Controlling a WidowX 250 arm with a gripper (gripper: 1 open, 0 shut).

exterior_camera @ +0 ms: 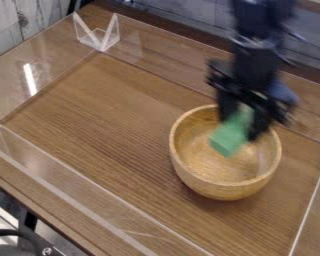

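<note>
My gripper [230, 100] is blurred at the upper right, shut on a green object [234, 135] held over the tan wooden bowl [190, 170]. The object's lower part shows inside the bowl's outline; whether it touches the bowl cannot be told.
A clear plastic holder [96, 30] stands at the back left. The wooden table [83, 140] is mostly clear to the left and front, with a dark cable or part at the bottom left corner.
</note>
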